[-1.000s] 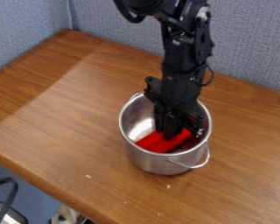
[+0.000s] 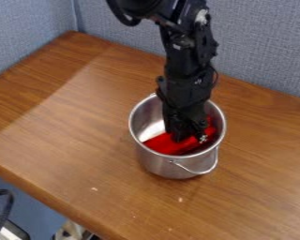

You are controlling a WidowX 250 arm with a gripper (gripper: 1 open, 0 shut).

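A steel pot (image 2: 176,165) with a wire handle stands on the wooden table near the middle of the view. A red object (image 2: 165,144) lies inside it. My black gripper (image 2: 187,131) reaches down from above into the pot, at the red object. Whether its fingers are open or shut on that object is hidden in the dark clutter of the pot.
The wooden table (image 2: 65,122) is clear to the left and right of the pot. Grey padded panels (image 2: 265,56) stand behind it. A dark cable lies off the table's lower left edge.
My arm has shifted slightly left and changed its pose over the pot. The pot and the red object inside have moved slightly.
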